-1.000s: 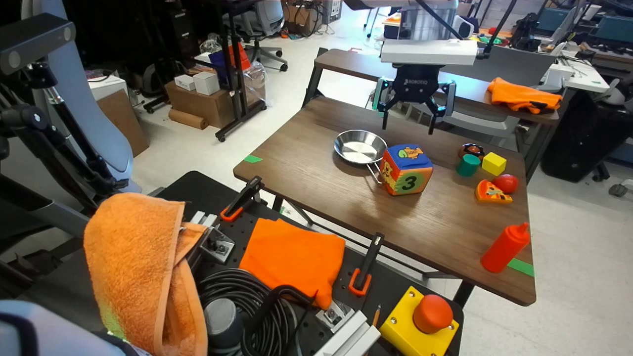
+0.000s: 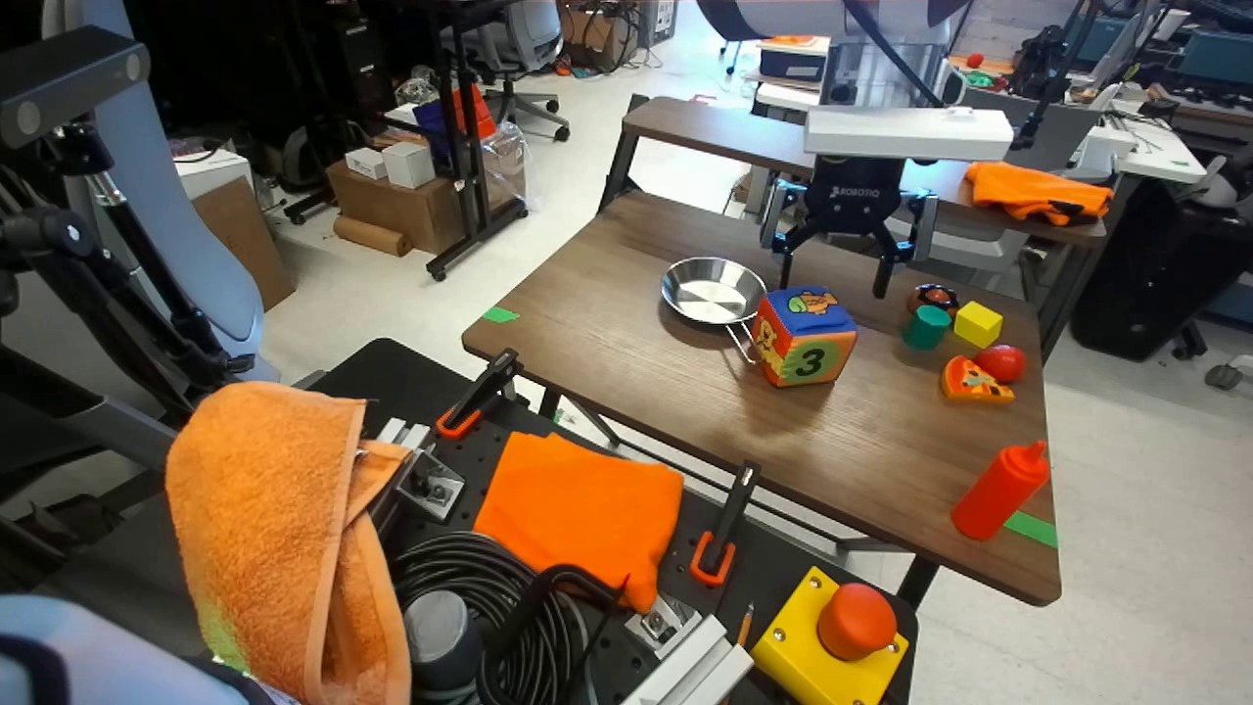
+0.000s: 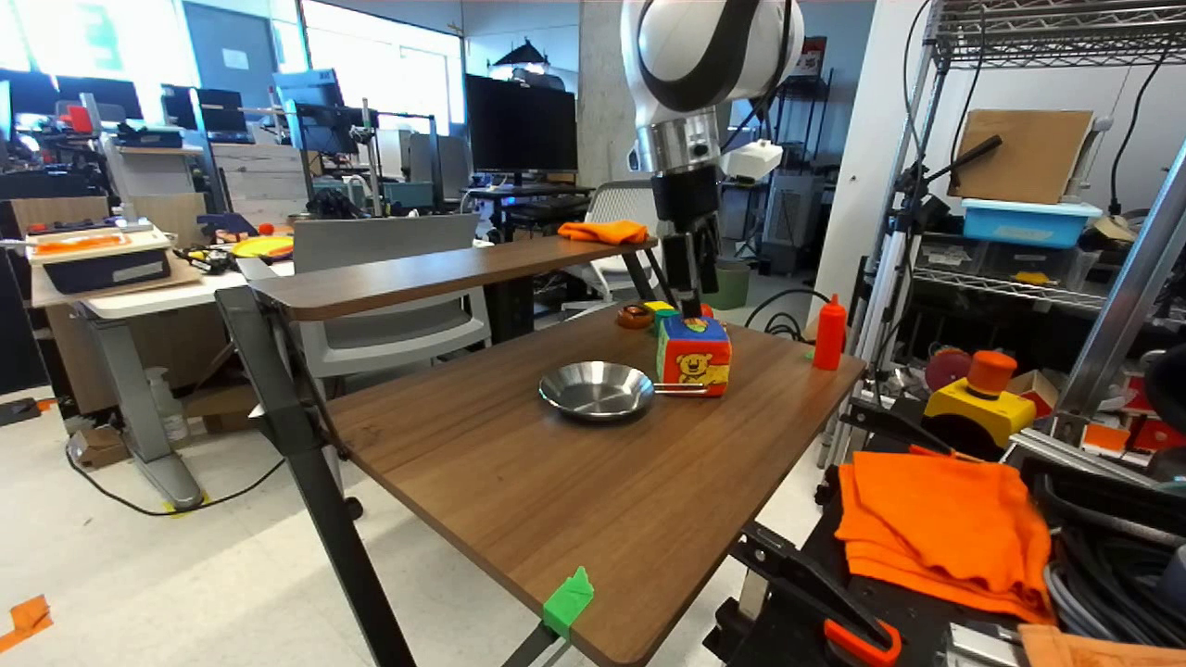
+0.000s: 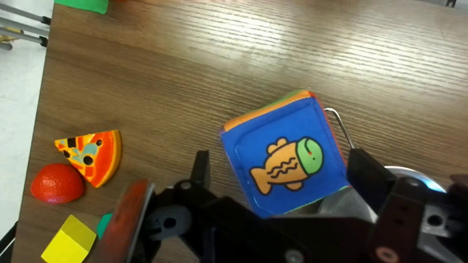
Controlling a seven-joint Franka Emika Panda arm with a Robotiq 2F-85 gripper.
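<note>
My gripper (image 2: 834,272) hangs over the table with its two fingers spread wide and nothing held between them. Below it stands a soft picture cube (image 2: 806,339), blue on top with a fish and showing a number 3 on one side. In the wrist view the cube's blue top (image 4: 287,160) lies ahead of the fingers, nearer the right fingertip than the left. Beside the cube is a metal pan (image 3: 598,390), whose thin handle (image 3: 680,388) reaches along the cube's side.
A toy pizza slice (image 2: 977,381), red half-ball (image 2: 1001,362), yellow block (image 2: 977,324), green cylinder (image 2: 927,328) and brown round toy (image 3: 635,317) cluster on one side. A red squeeze bottle (image 2: 999,492) stands near a corner. The table's front left is bare.
The gripper has come lower and moved to the right in exterior view 1, nearer the cube. Its fingers remain apart, and the objects on the table have not moved.
</note>
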